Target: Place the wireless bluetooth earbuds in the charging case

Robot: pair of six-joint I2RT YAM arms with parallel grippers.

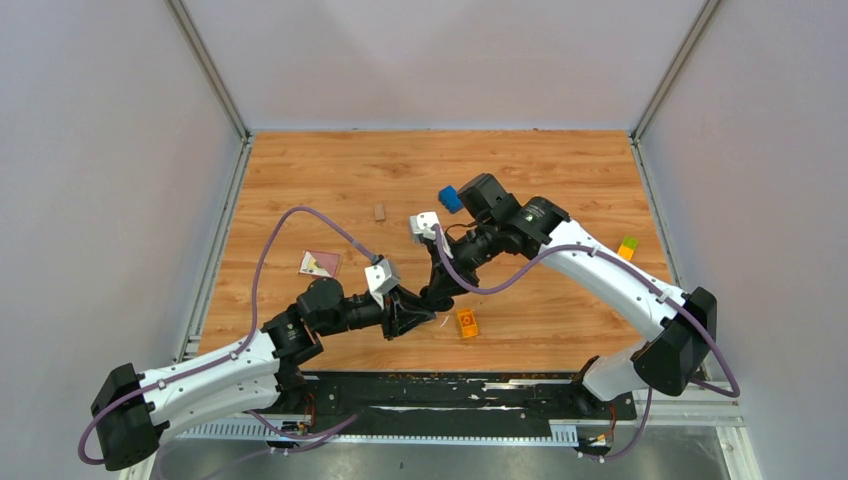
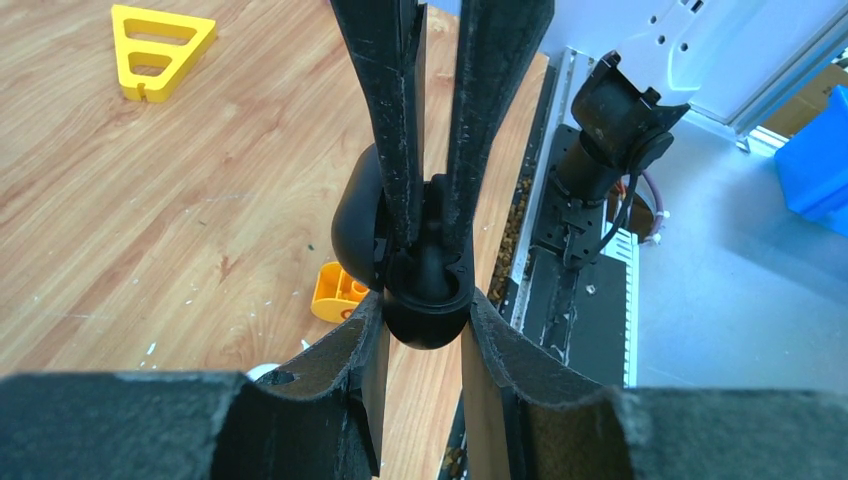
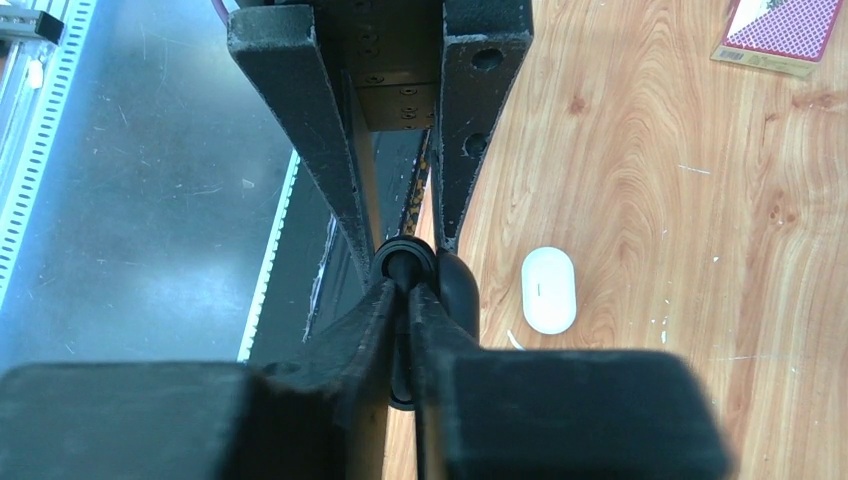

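Observation:
A black earbud case (image 2: 425, 310) is held up in the air, with my left gripper (image 1: 428, 312) shut on it from below in the left wrist view. My right gripper has its fingertips down inside the case's top, part open, around a dark area; whether an earbud is between them cannot be told. In the right wrist view the case's rounded side (image 3: 458, 290) shows beside the fingertips. A white oval case-like object (image 3: 548, 290) lies on the table below.
An orange brick (image 1: 467, 323) lies below the grippers, a blue brick (image 1: 450, 199) behind them. A card box (image 1: 318, 264) lies left, a yellow piece (image 2: 160, 55) elsewhere on the table. The back of the table is mostly clear.

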